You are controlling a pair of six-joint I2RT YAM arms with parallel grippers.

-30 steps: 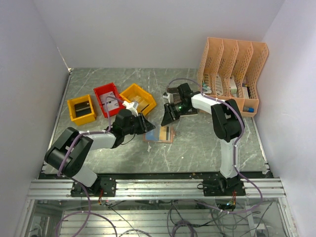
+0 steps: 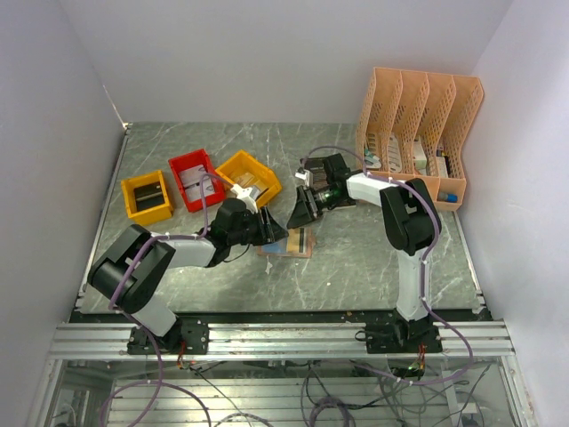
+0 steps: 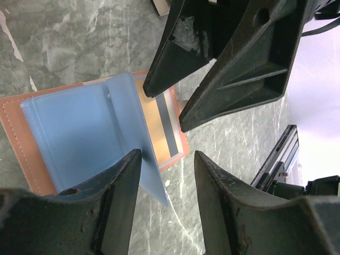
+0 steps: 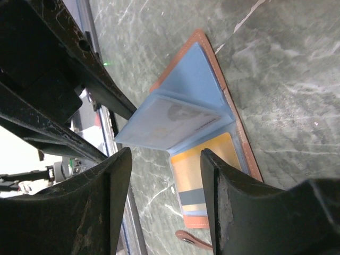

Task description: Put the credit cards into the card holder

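The card holder (image 2: 284, 248) lies open at the table's middle, with a tan-and-orange card showing in its right half and a pale blue flap standing partly raised, also seen in the right wrist view as a lifted flap (image 4: 170, 119). My left gripper is open over the holder, the flap's edge between or just beyond its fingertips. My right gripper is open above the holder's other side, its fingertips near the tan card; nothing is clearly held.
Two yellow bins (image 2: 133, 205) and a red bin (image 2: 178, 165) stand at the back left. A peach organiser (image 2: 391, 107) is at the back right, with a dark item (image 2: 316, 163) beside the right arm. The front of the table is clear.
My left arm has moved slightly right and forward toward the front of the holder. The right arm has stayed nearly still.
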